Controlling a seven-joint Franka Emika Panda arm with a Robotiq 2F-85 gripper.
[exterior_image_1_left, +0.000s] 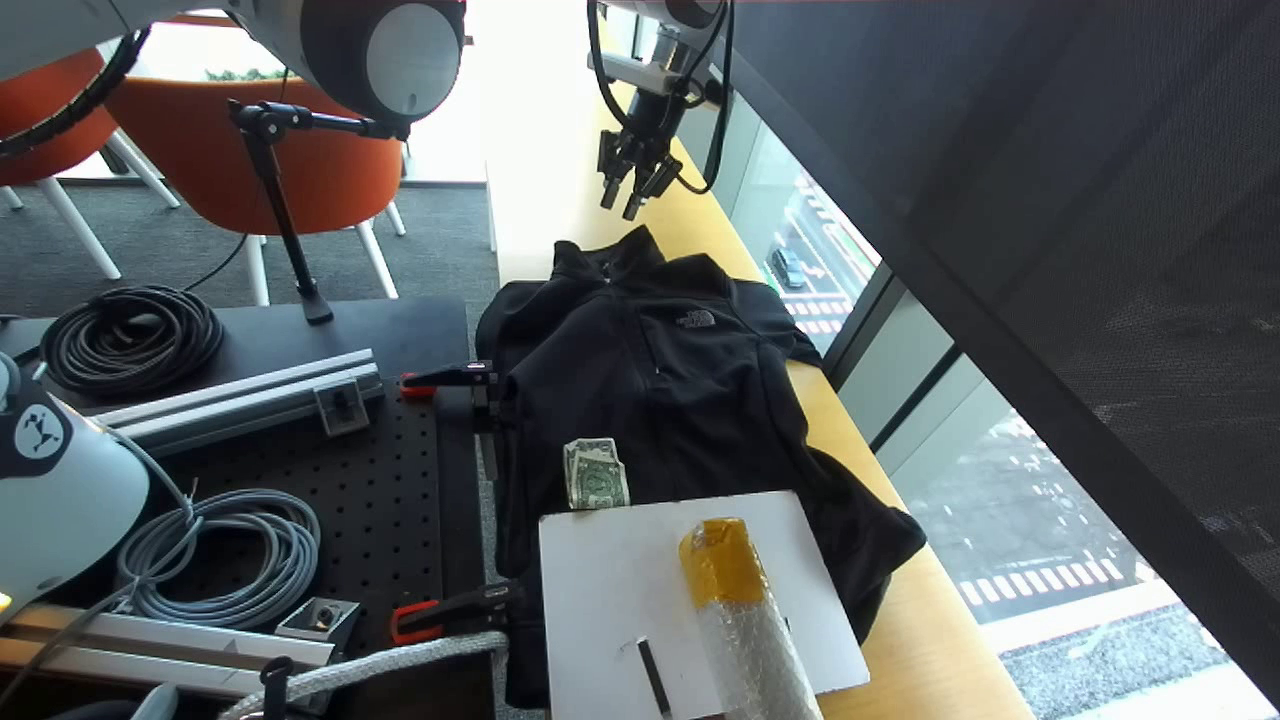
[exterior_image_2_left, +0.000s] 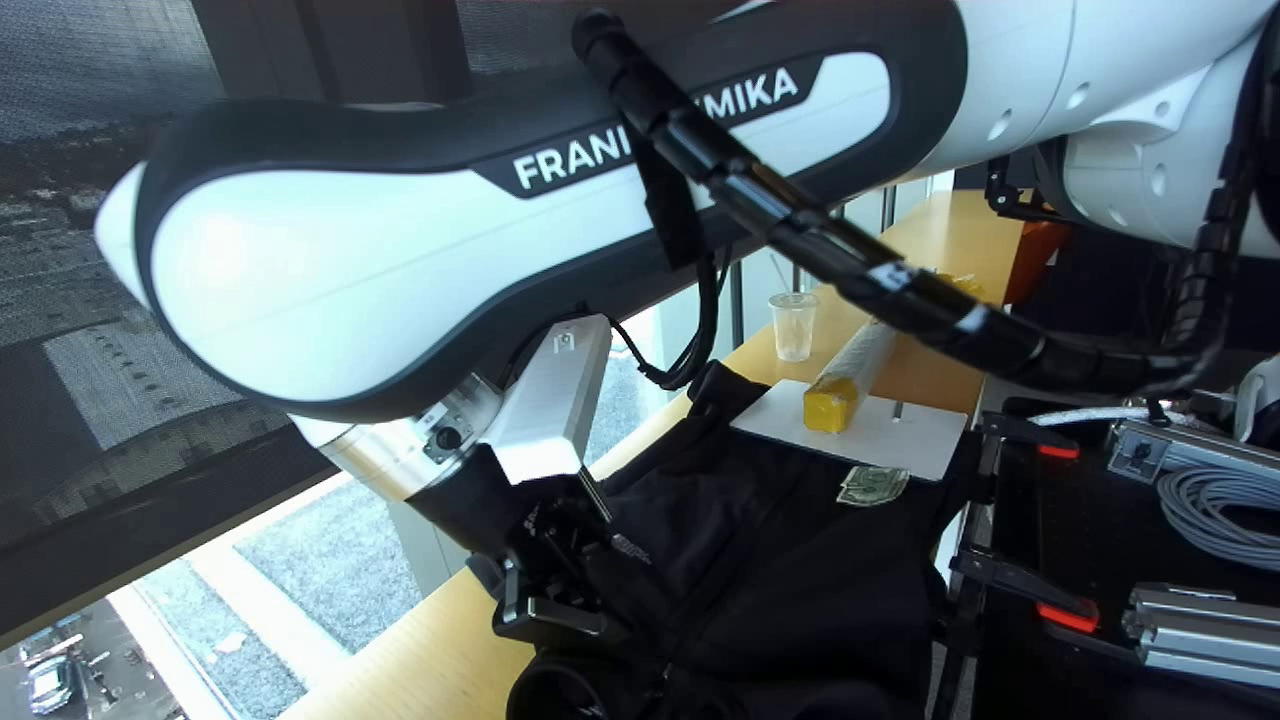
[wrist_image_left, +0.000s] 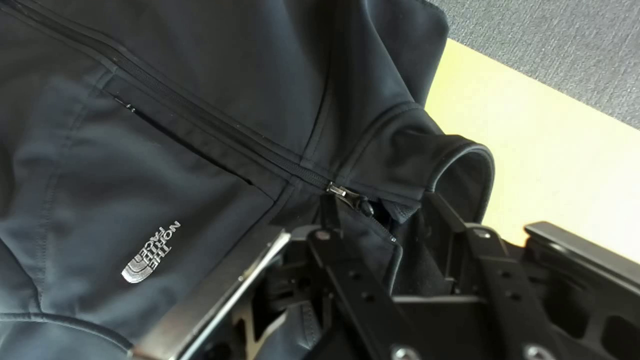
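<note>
A black zip-up jacket (exterior_image_1_left: 600, 372) lies spread front up on the wooden ledge, its collar at the far end in exterior view 1. In the wrist view its metal zipper pull (wrist_image_left: 345, 193) sits near the top of the closed zip, just below the collar (wrist_image_left: 459, 159). My gripper (exterior_image_1_left: 620, 210) hangs above the collar end, open, with its fingers pointing down. From the wrist, the two dark fingers (wrist_image_left: 354, 276) stand apart over the collar opening, and no object is held between them. Folded dollar bills (exterior_image_1_left: 595, 474) rest on the lower front of the jacket.
A white board (exterior_image_1_left: 624, 600) covers the jacket's hem, bearing a wrapped roll with a yellow end (exterior_image_1_left: 726, 564). Red-tipped clamps (exterior_image_1_left: 432, 382) line the black table's edge. A clear plastic cup (exterior_image_2_left: 793, 324) stands beyond the board. Windows border the ledge.
</note>
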